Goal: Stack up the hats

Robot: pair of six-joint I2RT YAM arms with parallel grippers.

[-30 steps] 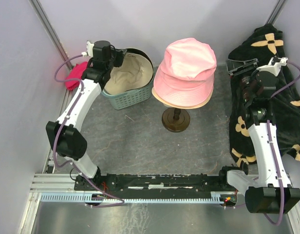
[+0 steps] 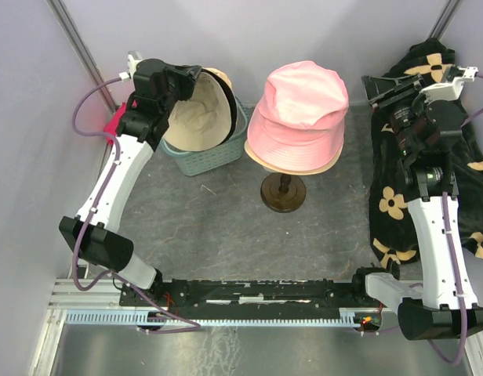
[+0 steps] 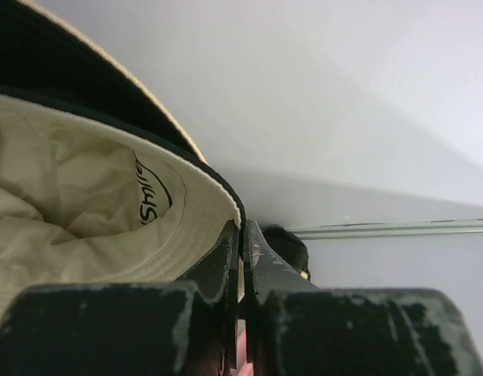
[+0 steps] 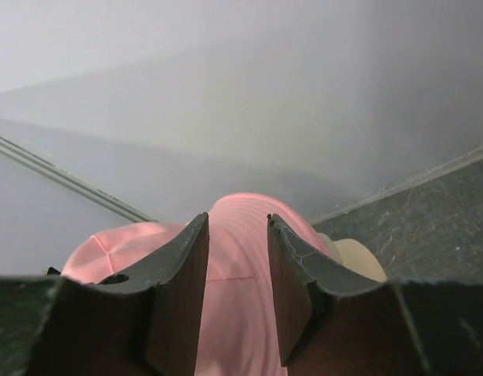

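A pink bucket hat [image 2: 300, 117] sits on a stand with a round dark-brown base [image 2: 283, 193]; a beige brim edge shows beneath it. At the upper left, my left gripper [image 2: 193, 72] is shut on the rim of a beige-lined hat [image 2: 198, 117] with black edging, its hollow side facing the camera. The left wrist view shows that rim pinched between the fingertips, with a second brim [image 3: 139, 86] just behind it. My right gripper stands part open with nothing between its fingers, to the right of the pink hat and apart from it.
A teal basket [image 2: 208, 160] stands below and behind the held hat. Red cloth [image 2: 114, 119] lies at its left. Dark fabric with beige flowers [image 2: 393, 202] covers the right side. The grey floor in front of the stand is clear.
My left gripper has lifted the hat's rim up and slightly outward, tipping the hat above the basket. The right arm has shifted a little to the right. The pink hat has not moved.
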